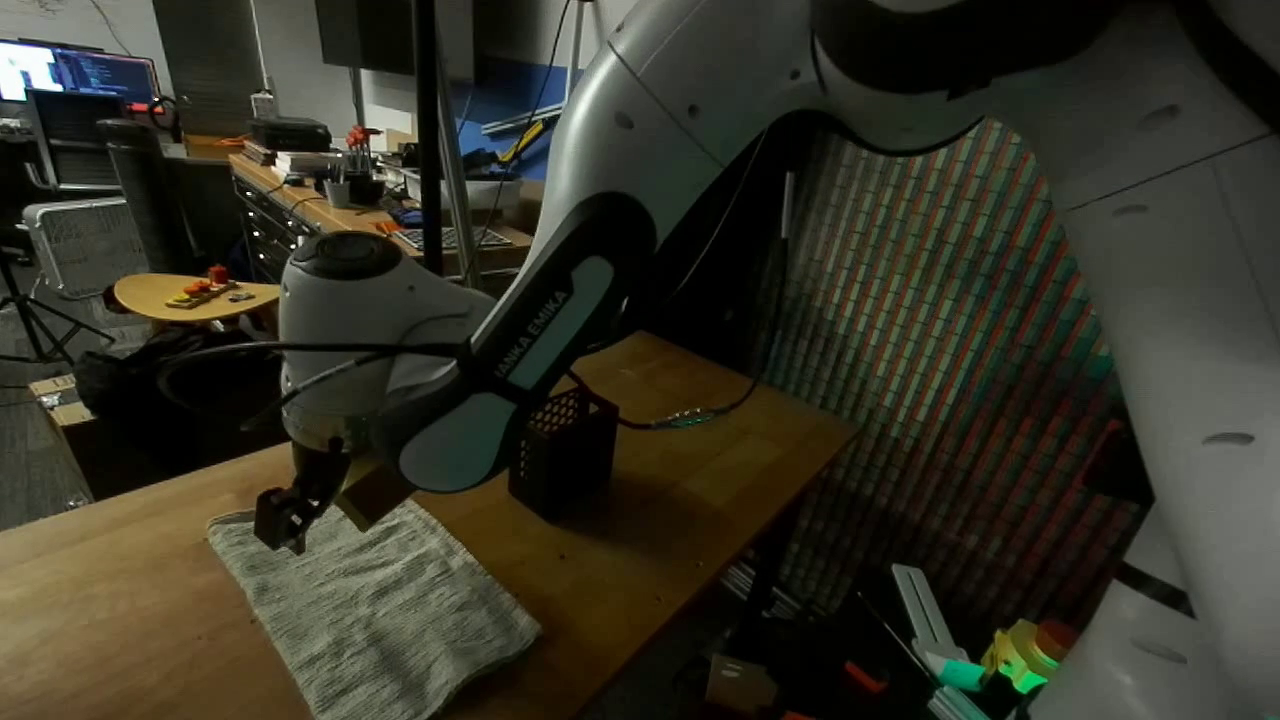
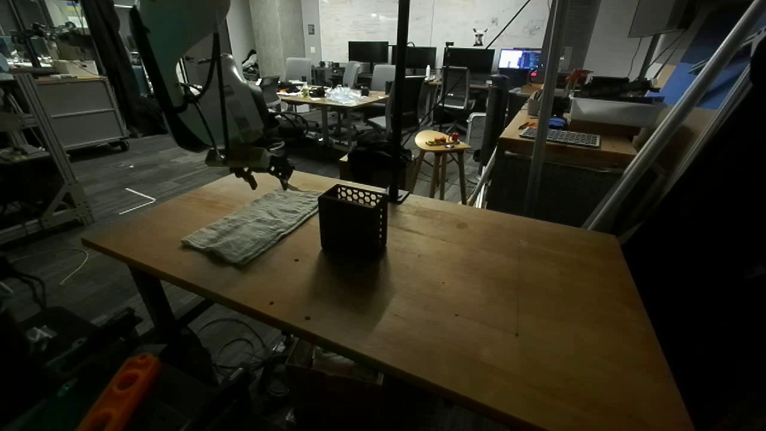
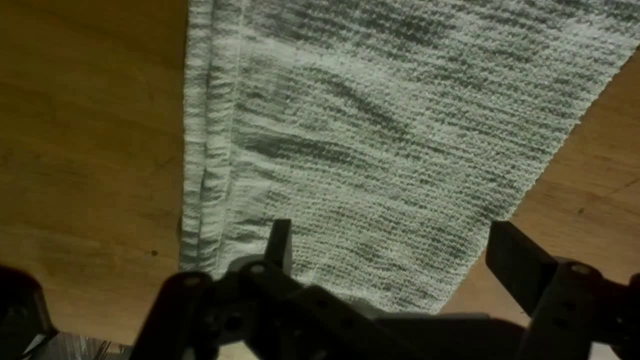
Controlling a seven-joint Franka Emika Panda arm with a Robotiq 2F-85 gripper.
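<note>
A pale, ribbed cloth [image 1: 381,610] lies flat on the wooden table, its far corner below my gripper [image 1: 294,534]. In the second exterior view the cloth [image 2: 255,224] stretches toward the table's left front edge, and my gripper [image 2: 269,183] hangs at its far end. From the wrist, my gripper is open, its fingers wide apart with the cloth [image 3: 372,150] visible between and beyond them. Nothing is held. Whether the fingertips touch the cloth I cannot tell. The cloth's far corner is partly hidden by the gripper body.
A black basket with a honeycomb pattern [image 2: 353,222] stands on the table [image 2: 459,287] beside the cloth. Behind it a dark upright pole [image 2: 400,108] rises from the table's far edge. To the basket's right the tabletop is bare.
</note>
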